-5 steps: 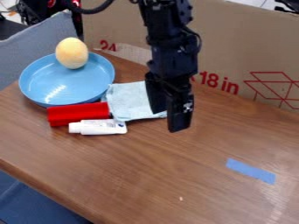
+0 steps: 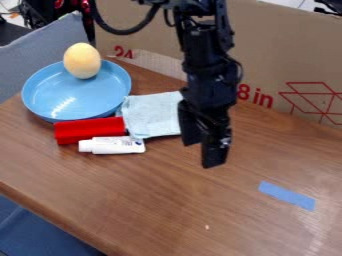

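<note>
My black gripper (image 2: 211, 145) hangs over the wooden table at the centre, open, just right of a folded light blue cloth (image 2: 150, 114). A blue plate (image 2: 74, 96) sits at the back left, with a yellow egg-shaped object (image 2: 82, 61) at its back part. A red cylinder (image 2: 88, 131) lies in front of the plate, and a white tube (image 2: 112, 145) lies in front of that. Whether the gripper touches the table cannot be told.
A cardboard box (image 2: 294, 70) forms a wall along the back. The front and right of the table (image 2: 187, 210) are clear apart from a strip of blue tape (image 2: 286, 196).
The gripper has shifted slightly to the right over the last second, with small changes in height and angle. The objects on the table have not visibly moved.
</note>
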